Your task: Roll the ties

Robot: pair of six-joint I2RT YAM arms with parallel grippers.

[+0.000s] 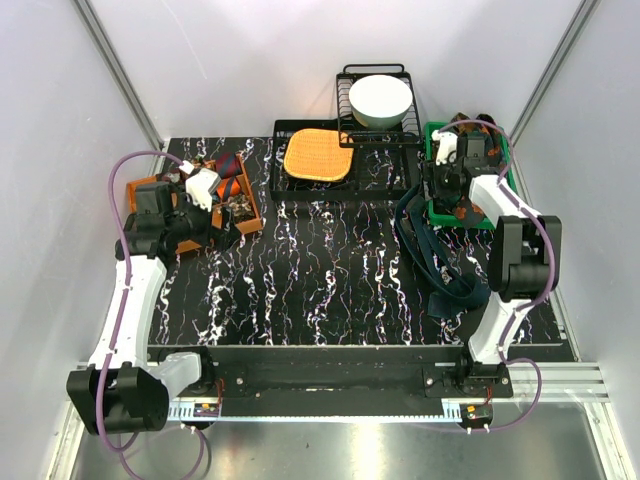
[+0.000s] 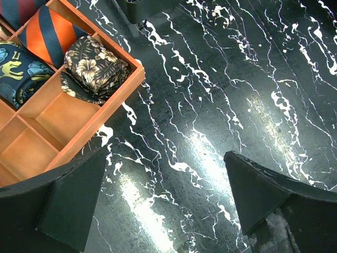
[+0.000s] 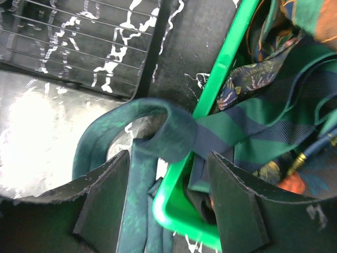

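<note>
A dark green and navy tie (image 1: pixel 459 292) trails over the counter on the right. Its far end runs over the left rim of a green bin (image 3: pixel 224 68) and among other ties in it. Above that rim hovers my right gripper, its fingers apart; the folded tie (image 3: pixel 171 134) shows beyond and between the tips, and contact cannot be made out. On the left, my open left gripper holds nothing over bare counter. Beside it, an orange divided box (image 2: pixel 71 118) has several rolled ties, among them a floral one (image 2: pixel 100 66), and some empty compartments.
A black dish rack (image 1: pixel 340 193) stands at the back with an orange mat (image 1: pixel 318 155) and a pale bowl (image 1: pixel 381 99). Its corner is close to the green bin. The middle of the counter (image 1: pixel 320 270) is clear.
</note>
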